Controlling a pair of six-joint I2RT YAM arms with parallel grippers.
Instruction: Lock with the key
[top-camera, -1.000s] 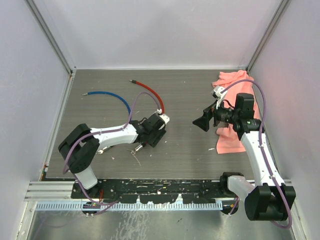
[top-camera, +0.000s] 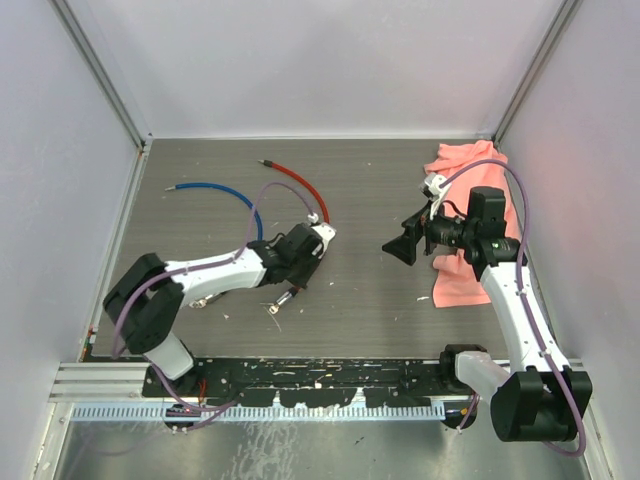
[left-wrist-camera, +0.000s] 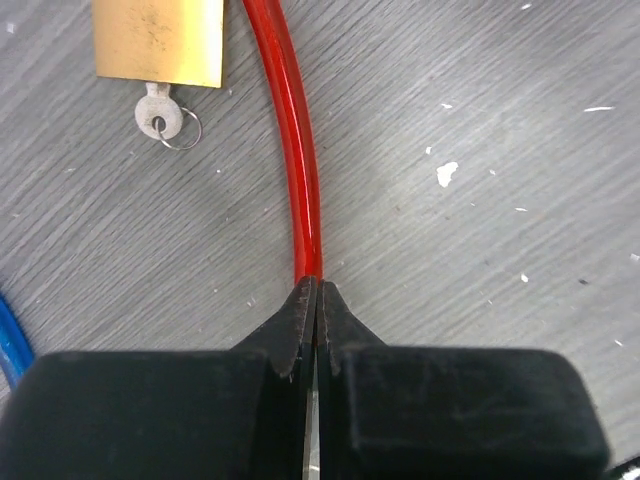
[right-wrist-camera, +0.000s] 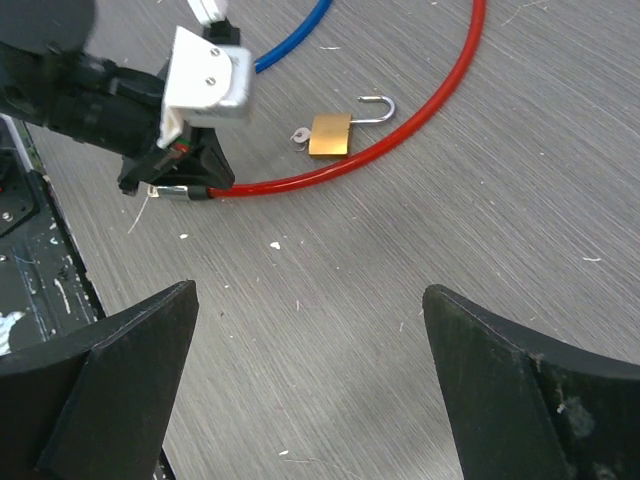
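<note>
A red cable lock (left-wrist-camera: 302, 180) curves over the grey table (left-wrist-camera: 430, 240). My left gripper is shut with nothing between its fingers; the cable runs out from under its tips, outside the fingers. In the right wrist view the cable's metal end fitting (right-wrist-camera: 180, 192) lies beside that gripper, on the table. A brass padlock (right-wrist-camera: 330, 135) with its shackle swung open lies close along the red cable. Its silver key (left-wrist-camera: 158, 113) with a wire ring sits at the padlock's bottom edge. My right gripper stands open and empty, well to the right of the cable.
A blue cable (top-camera: 215, 187) lies to the left of the red one. Coral cloth (top-camera: 460, 288) covers the table's right edge, partly under the right arm. The table's middle, between the two grippers, is bare.
My left gripper snapped shut just above the red cable and didn't catch it. That arm has shifted slightly toward the table's front left.
</note>
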